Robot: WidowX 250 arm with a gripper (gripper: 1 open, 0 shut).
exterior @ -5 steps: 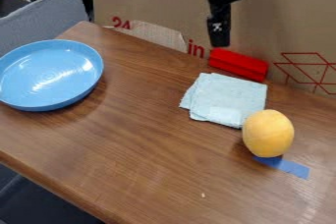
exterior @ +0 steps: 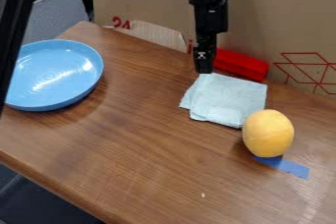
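My black gripper (exterior: 203, 60) hangs from the top centre, pointing down just above the back-left of a folded pale blue cloth (exterior: 226, 103) and in front of a red object (exterior: 243, 63) at the back. Its fingertips look small and dark; nothing shows held in it. A blue plate (exterior: 55, 71) lies at the left. A yellow mango-like object (exterior: 268, 133) sits at the front right, on or beside a strip of blue tape (exterior: 288, 166).
A cardboard sheet (exterior: 296, 31) stands along the back of the wooden table (exterior: 144, 169). The table's middle and front are otherwise clear; its left edge drops away at the lower left.
My gripper has come down and a little to the left, from above the red object to near the cloth's back edge. The objects on the table have not moved.
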